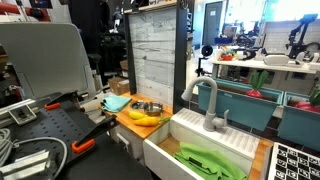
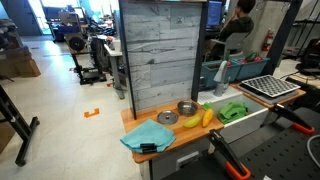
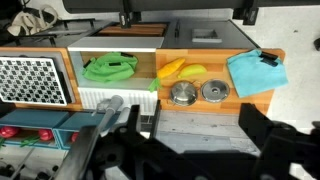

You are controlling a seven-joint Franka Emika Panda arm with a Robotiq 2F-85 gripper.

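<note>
In the wrist view my gripper is open, its dark fingers wide apart with nothing between them. Below it spreads a wooden counter with a white sink (image 1: 162, 157). A crumpled green cloth (image 3: 110, 67) lies in the sink. On the counter beside the sink are an orange-yellow item (image 3: 170, 69) and a yellow one (image 3: 192, 71), both elongated. Two round metal pieces, a bowl (image 3: 183, 92) and a flatter dish (image 3: 214, 90), sit near them. A blue cloth (image 3: 255, 75) lies towards the counter's end, with a small black object (image 2: 149, 147) on it.
A grey faucet (image 1: 210, 105) rises behind the sink. A white panel (image 2: 165, 70) stands behind the metal pieces. On the sink's other side lies a dark-and-white gridded rack (image 3: 35, 80). Blue-grey planters (image 1: 240, 106) line the back.
</note>
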